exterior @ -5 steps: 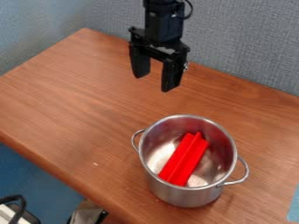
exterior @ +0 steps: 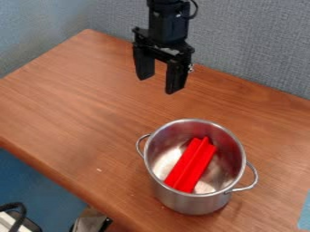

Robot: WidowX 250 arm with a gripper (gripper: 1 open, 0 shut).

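Observation:
A steel pot (exterior: pixel 172 198) with two side handles stands at the front right of the wooden table. Inside it lie red bars (exterior: pixel 189 164), side by side and angled. My black gripper (exterior: pixel 159 80) hangs over the back middle of the table, open, its two fingers wide apart with nothing between them, well away from the pot.
The wooden table (exterior: pixel 79 91) is bare on the left and middle. A grey padded wall (exterior: pixel 255 41) runs behind it. At the lower left, off the table, lie a black cable and some small object.
My gripper has risen very slightly. The pot and red bars have not moved.

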